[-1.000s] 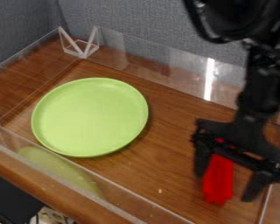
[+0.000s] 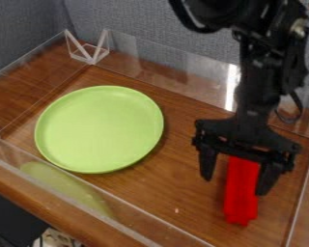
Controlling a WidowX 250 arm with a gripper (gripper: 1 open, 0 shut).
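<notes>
My black gripper (image 2: 243, 154) is open over the red block (image 2: 241, 198) on the right of the wooden surface, its fingers on either side of the block's upper end. The block lies lengthwise toward the front; its far end is partly hidden by the gripper.
A large green plate (image 2: 99, 128) lies at the left. Clear walls surround the work area, with a white frame (image 2: 88, 50) at the back-left corner. The wood between plate and block is clear.
My gripper was lower right over the block a second ago, and has since risen toward the back and left.
</notes>
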